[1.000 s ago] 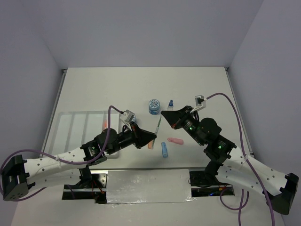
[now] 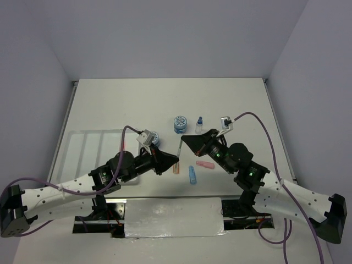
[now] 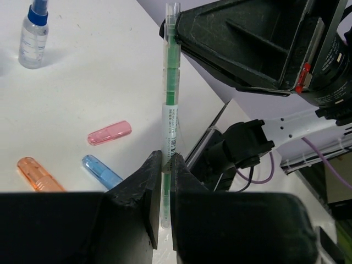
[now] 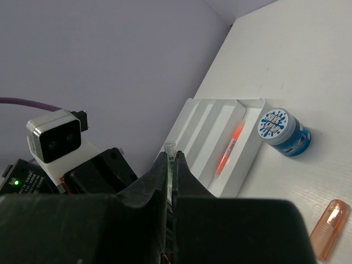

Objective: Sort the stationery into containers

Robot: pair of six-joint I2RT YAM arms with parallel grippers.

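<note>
A green pen with a white label (image 3: 169,126) is held upright between both grippers in the left wrist view. My left gripper is shut on its lower part; my right gripper (image 2: 182,139) is shut at its upper end. On the table lie pink (image 3: 109,133), blue (image 3: 102,172) and orange (image 3: 39,175) pieces that look like caps or markers. A white compartment tray (image 4: 247,165) at the left holds an orange pen (image 4: 230,148) in one compartment.
Blue jars (image 2: 180,125) (image 4: 285,140) stand beside the tray and at mid-table. A small bottle with a blue top (image 3: 32,41) stands behind the pink piece. The back of the table is clear.
Both grippers have moved slightly to the left in the top view, with the pen between them.
</note>
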